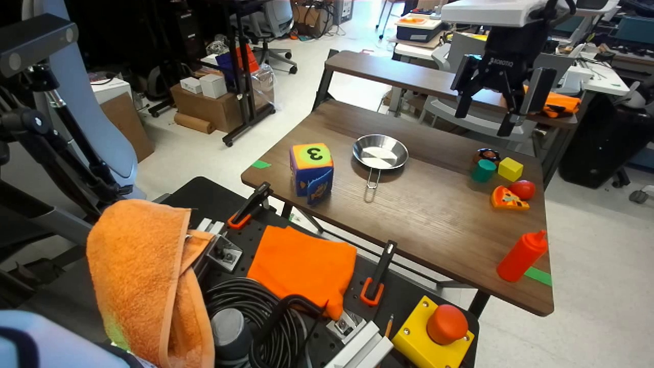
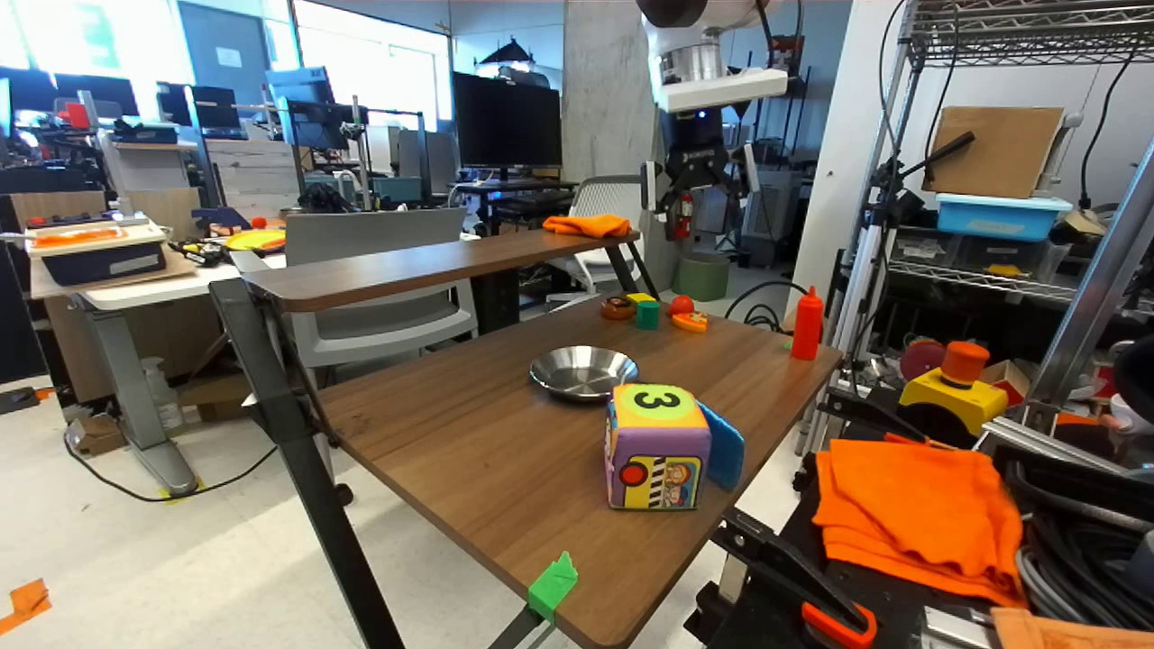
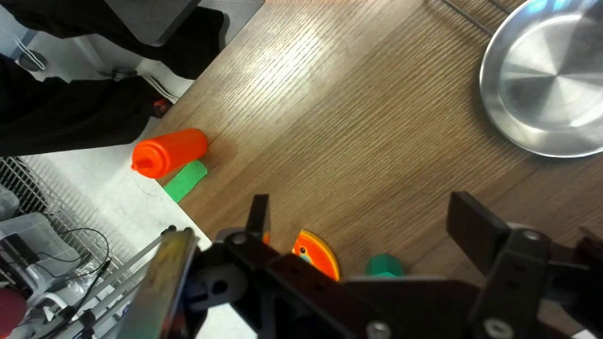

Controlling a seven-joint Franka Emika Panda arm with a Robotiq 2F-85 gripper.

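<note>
High above the table's back right part hangs my gripper [image 1: 481,122], open, with empty space between its fingers. In exterior view 1 the steel pan [image 1: 380,152] lies near the middle of the wooden table, its wire handle toward the front. A soft cube [image 1: 311,171] with a 3 on top sits to the pan's left. At the right end are a green block [image 1: 484,171], a yellow block [image 1: 510,168], a red ball-like item [image 1: 522,189] and a toy pizza slice [image 1: 509,198]. A red squeeze bottle [image 1: 522,256] stands by the front right corner.
A raised shelf [image 2: 433,260] runs along the table's back edge, with an orange cloth [image 2: 587,225] on it. A dark round item [image 2: 618,307] sits beside the green block. The front middle of the tabletop is bare.
</note>
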